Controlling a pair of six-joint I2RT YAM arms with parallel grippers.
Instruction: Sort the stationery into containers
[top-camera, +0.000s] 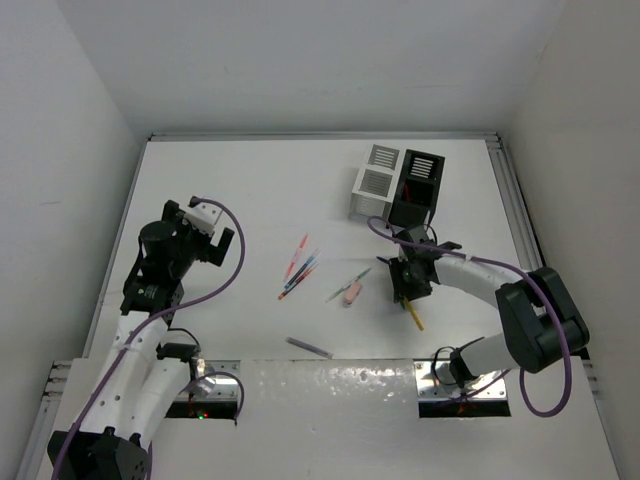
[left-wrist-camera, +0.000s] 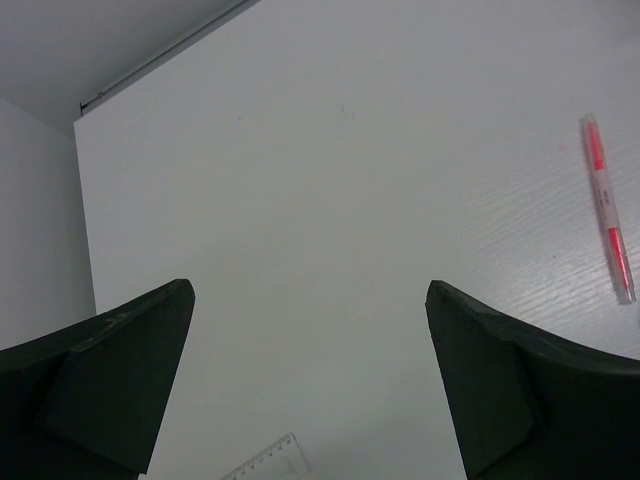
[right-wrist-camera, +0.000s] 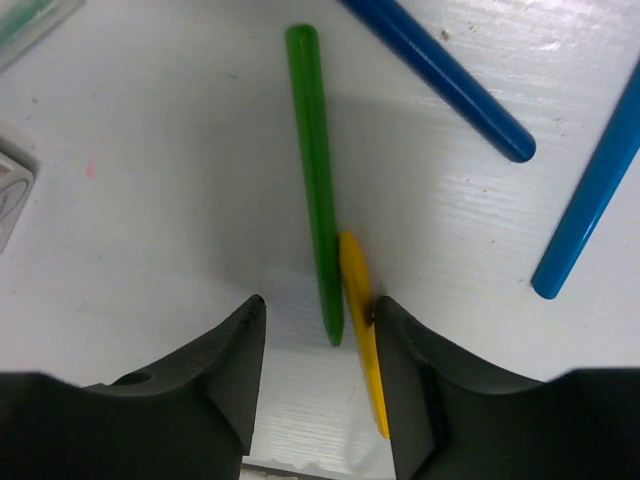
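My right gripper is part open low over a green stick (right-wrist-camera: 316, 170) and a yellow one (right-wrist-camera: 365, 355), which lie between or beside its fingertips. Two blue sticks (right-wrist-camera: 590, 185) lie nearby. My left gripper stands open over bare table at the left, a pink pen (left-wrist-camera: 605, 205) to its right. Several pens (top-camera: 298, 270), a light green pen (top-camera: 346, 285), a pink pencil sharpener (top-camera: 352, 294) and a ruler (top-camera: 309, 348) lie mid-table. The white containers (top-camera: 365, 200) and black ones (top-camera: 420, 175) stand at the back right, something red inside a black one.
The back left and centre of the white table (top-camera: 240, 170) are clear. Walls enclose the sides and back.
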